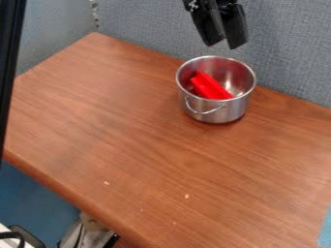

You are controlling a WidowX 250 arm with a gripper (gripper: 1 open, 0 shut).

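Note:
A small steel pail [223, 110] with a wire handle stands toward the back right of the wooden table. Inside it lies a red object [211, 86], tilted against the wall. My black gripper [223, 41] hangs at the top of the view, above and behind the pail, apart from it and open, with nothing seen between its fingers.
A grey fabric partition [292, 48] runs along the back of the table. The left and front of the tabletop are bare. Blue floor and some equipment show past the lower left edge, and a dark vertical bar runs down the left side.

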